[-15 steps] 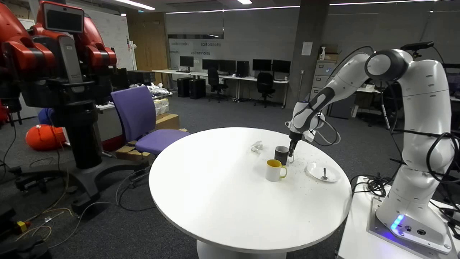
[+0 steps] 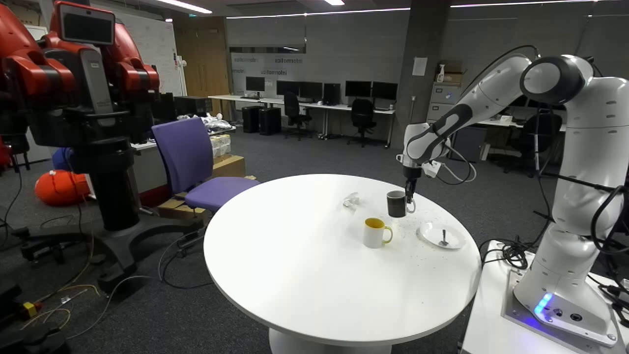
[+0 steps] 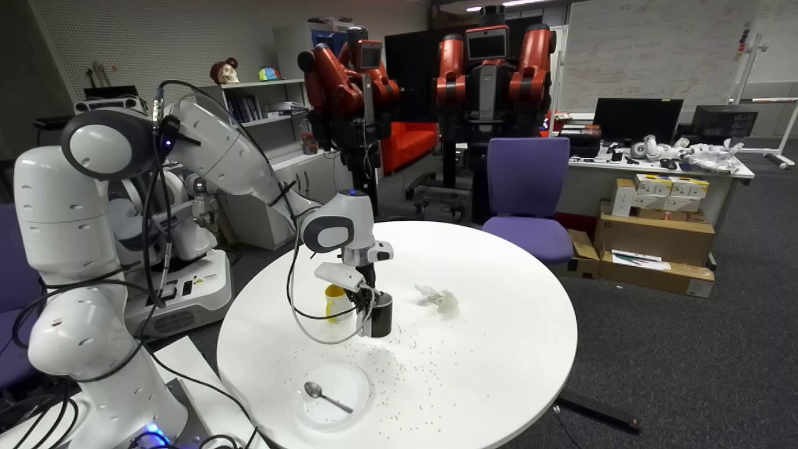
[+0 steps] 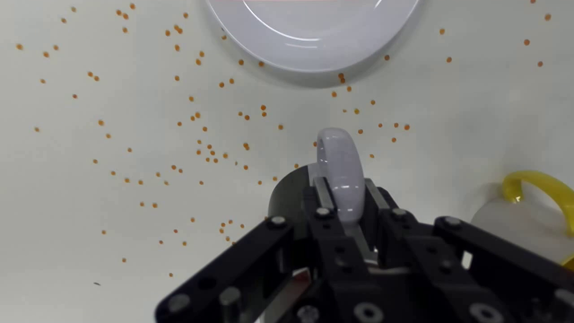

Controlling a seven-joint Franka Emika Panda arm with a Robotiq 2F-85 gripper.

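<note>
My gripper is shut on the white handle (image 4: 341, 161) of a black mug (image 2: 396, 204). In the second exterior view the black mug (image 3: 382, 315) looks upright, at or just over the table; whether it touches the surface I cannot tell. Its inside is hidden from the wrist view by the fingers. A white mug with a yellow inside and yellow handle (image 2: 374, 233) stands nearer the first exterior camera, apart from the black one. On the arm's side of the table is a white plate (image 3: 360, 401) bearing a metal spoon (image 3: 326, 396).
Small orange-brown grains (image 4: 210, 153) are scattered over the white round table (image 2: 283, 265) around the black mug and plate. A crumpled clear plastic piece (image 3: 439, 299) lies beyond the mugs. Much of the tabletop is bare.
Held by its handle, the black mug has moved right and farther back in the first exterior view, away from the yellow-handled mug. The arm has shifted with it; plate, spoon and plastic are unmoved.
</note>
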